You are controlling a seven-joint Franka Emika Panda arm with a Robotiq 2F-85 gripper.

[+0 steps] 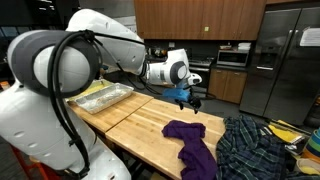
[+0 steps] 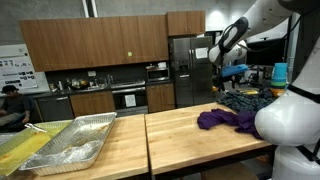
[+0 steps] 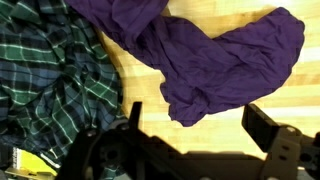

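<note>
A crumpled purple cloth (image 1: pixel 190 142) lies on the wooden table (image 1: pixel 135 133), also seen as a purple cloth (image 2: pixel 230 119) near the table's right side in the other exterior view. To its right rests a dark green and blue plaid cloth (image 1: pixel 248 146). From above, the wrist view shows the purple cloth (image 3: pixel 215 65) in the middle and right, with the plaid cloth (image 3: pixel 55 80) on the left. My gripper (image 1: pixel 188 103) hangs above the table, clear of both cloths. In the wrist view its fingers (image 3: pixel 258 126) stand wide apart, open, with nothing between them.
A foil-like tray (image 2: pixel 75 142) sits at the table's far side from the cloths. Yellow and other coloured items (image 1: pixel 305 140) are at the right edge, beside the plaid cloth. Bare wood lies between the tray and the purple cloth.
</note>
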